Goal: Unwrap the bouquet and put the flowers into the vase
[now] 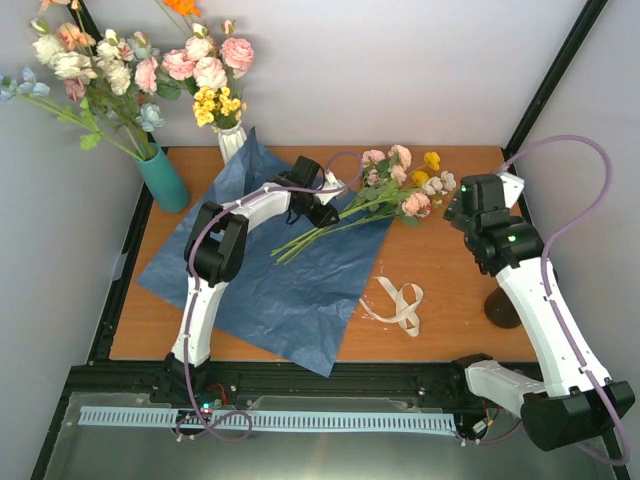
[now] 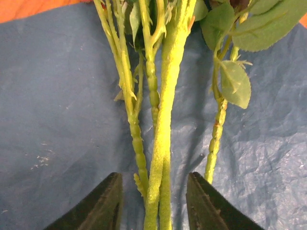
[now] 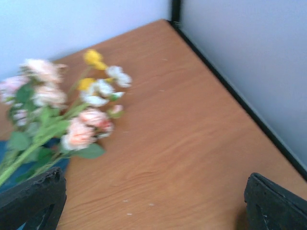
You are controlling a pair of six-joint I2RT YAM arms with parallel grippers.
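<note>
A bouquet of pink, white and yellow flowers (image 1: 412, 180) lies at the back right, its green stems (image 2: 163, 124) reaching onto blue wrapping paper (image 1: 250, 280). My left gripper is part open over the stems, with two thick stems between its fingertips; whether it touches them I cannot tell. My right gripper (image 1: 470, 200) is open, raised to the right of the bouquet, which lies at the left of the right wrist view. A dark cylinder (image 1: 502, 308), perhaps a vase, stands at the right, partly behind the right arm.
A teal vase (image 1: 165, 180) and a white vase (image 1: 231, 143), both full of flowers, stand at the back left. A cream ribbon (image 1: 408, 315) lies on the bare wood in front. Walls border the table at back and sides.
</note>
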